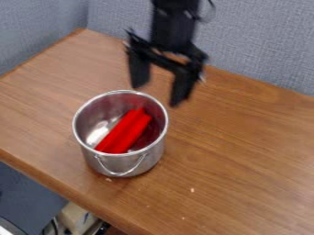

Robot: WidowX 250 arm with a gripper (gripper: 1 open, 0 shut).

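Observation:
A metal bucket (156, 154) stands on the wooden table at the lower left, holding a red elongated object (123, 130). My black gripper (162, 73) hangs above and behind the bucket, blurred, with its two fingers apart and no object visible between them.
The wooden table (240, 170) is clear on the right and at the back left. A grey padded wall (263, 37) runs along the back. A dark surface with some cables lies past the table's lower-left edge.

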